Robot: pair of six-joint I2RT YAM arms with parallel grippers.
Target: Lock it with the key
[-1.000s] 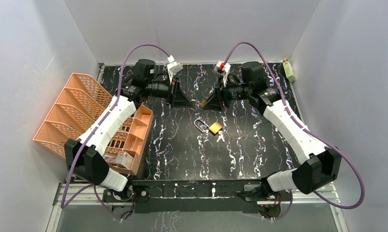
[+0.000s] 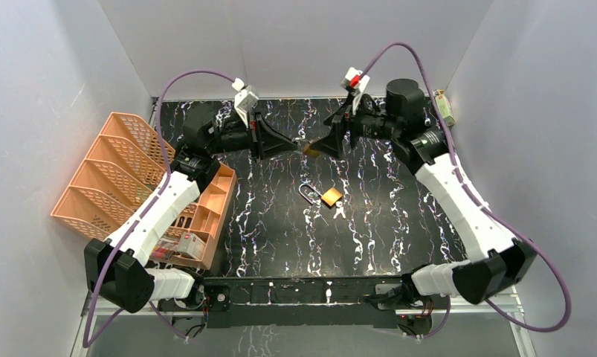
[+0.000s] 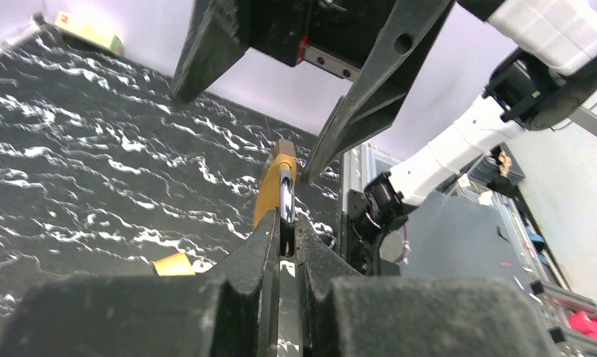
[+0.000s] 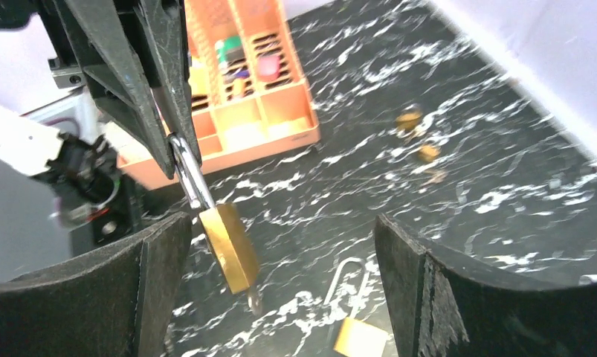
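A brass padlock body [image 4: 230, 247] hangs in the air between the arms, its silver shackle [image 4: 191, 175] pinched in my left gripper [image 2: 296, 149]. A small silver end [image 4: 255, 300] pokes out below the brass; whether it is a key cannot be made out. My right gripper [image 2: 319, 149] is open, its fingers [image 4: 128, 279] spread wide in its wrist view. The left wrist view shows the brass close to one right fingertip [image 3: 315, 167], with contact unclear. A second brass padlock [image 2: 331, 196] lies on the table, its silver shackle [image 2: 307, 192] pointing left.
An orange compartment tray [image 2: 224, 201] with small items stands on the left. A pale green and yellow box [image 2: 444, 108] is at the far right corner. The black marbled table [image 2: 280, 238] is clear in front of the lying padlock.
Both grippers have risen, and the arms have swung outward a little. The tray and the padlock on the table stay in place.
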